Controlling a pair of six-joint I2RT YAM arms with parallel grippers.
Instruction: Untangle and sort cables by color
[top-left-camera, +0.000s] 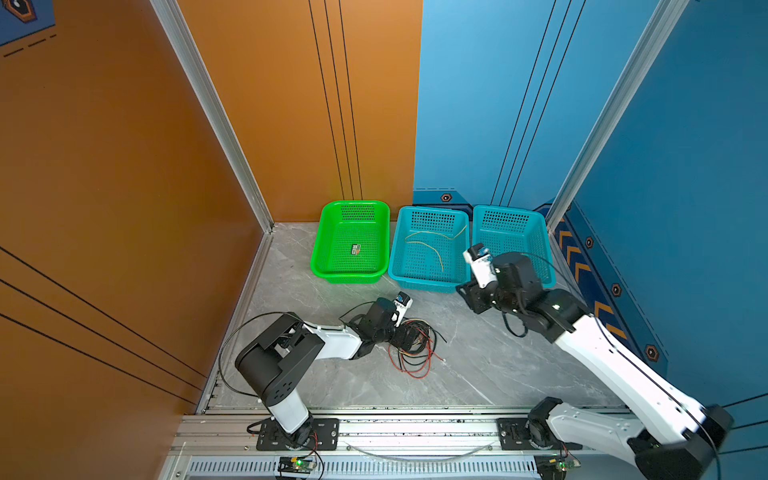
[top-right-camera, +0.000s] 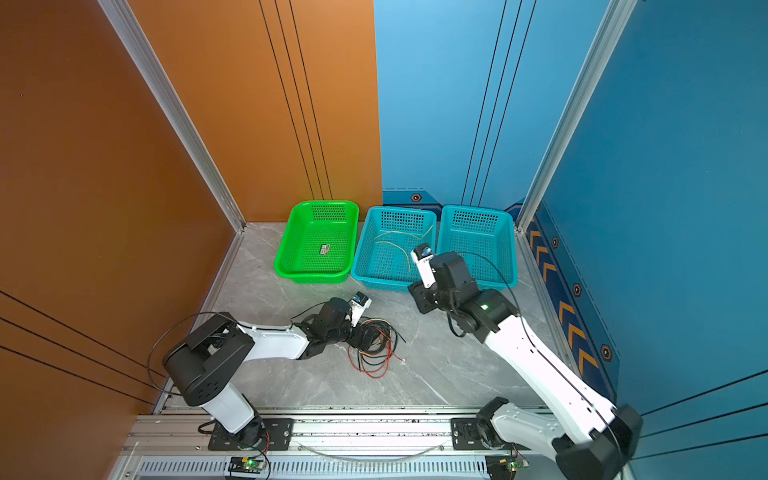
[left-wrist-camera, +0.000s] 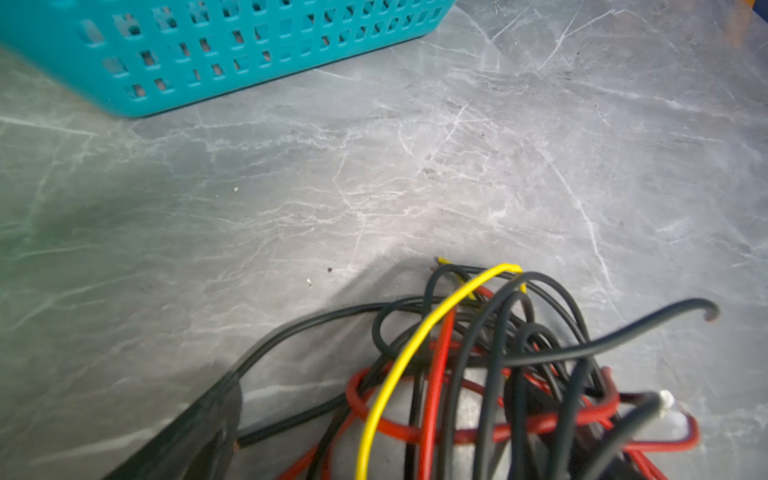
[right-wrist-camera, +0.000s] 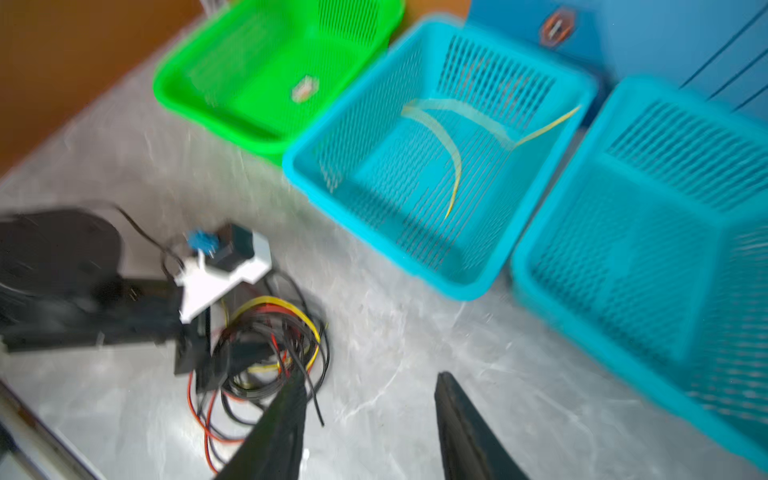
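A tangled heap of black, red and yellow cables (top-left-camera: 418, 352) lies on the grey table. My left gripper (top-left-camera: 404, 340) is low over it, open, with cables filling much of the lower left wrist view among its fingers. My open right gripper is raised clear of the heap, in front of the blue baskets, nothing between its fingers. Two thin yellow cables (right-wrist-camera: 544, 130) lie in the middle blue basket (right-wrist-camera: 376, 232). The right blue basket (right-wrist-camera: 640, 272) is empty.
A green basket (top-left-camera: 328, 264) with a small object inside stands at the back left. Bare table (top-left-camera: 512, 368) shows right of the heap and in front of the baskets. Side walls close in the workspace.
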